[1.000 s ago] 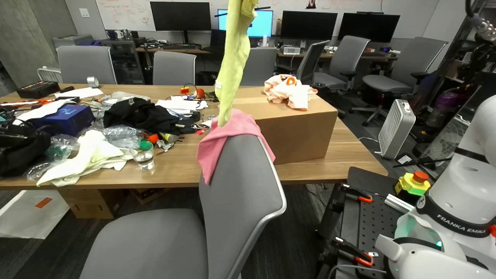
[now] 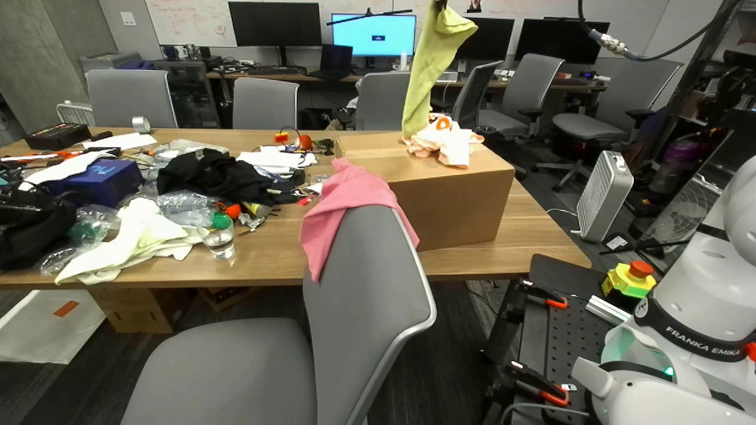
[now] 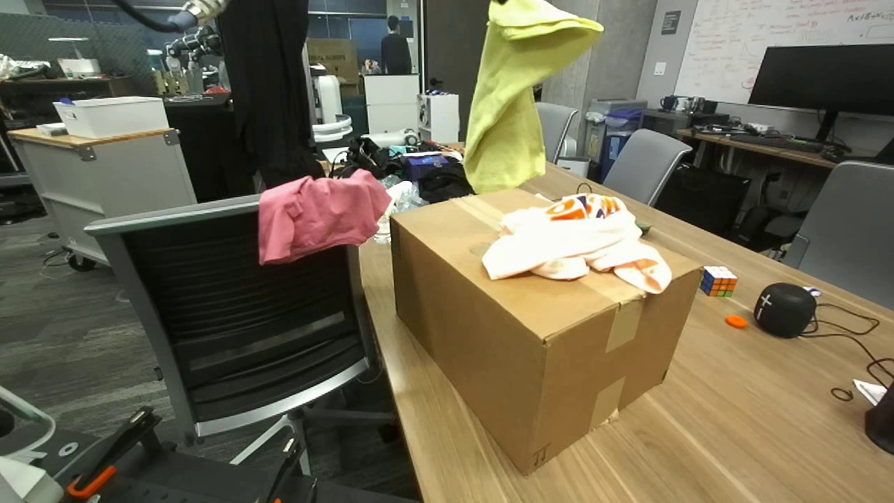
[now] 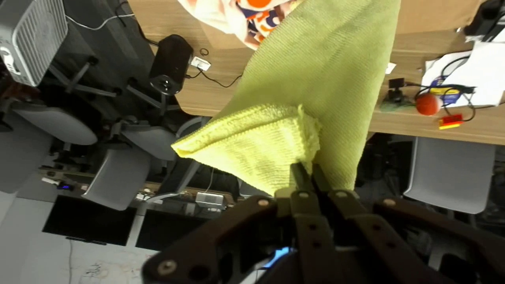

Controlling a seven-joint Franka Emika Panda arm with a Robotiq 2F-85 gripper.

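A yellow-green cloth (image 2: 430,67) hangs long from my gripper, which is shut on it near its upper edge; a folded corner sticks out beside the fingertips in the wrist view. In exterior view 2 the cloth (image 3: 511,109) dangles over the far part of the cardboard box (image 3: 469,335); whether its lower end touches the box is hard to tell. On the box top lies a crumpled white and orange cloth (image 3: 578,239). A pink cloth (image 2: 348,205) is draped over the backrest of the grey chair (image 2: 368,283).
Left of the box the table holds clutter: a black cloth (image 2: 212,173), a pale cloth (image 2: 134,244) and a glass (image 2: 220,241). Beyond the box stand a Rubik's cube (image 3: 718,281) and a black speaker (image 3: 785,309). Part of the box top is bare.
The yellow-green cloth has moved right in exterior view 1, from in front of the pink cloth and chair to over the box. The pink and white-orange cloths have stayed put.
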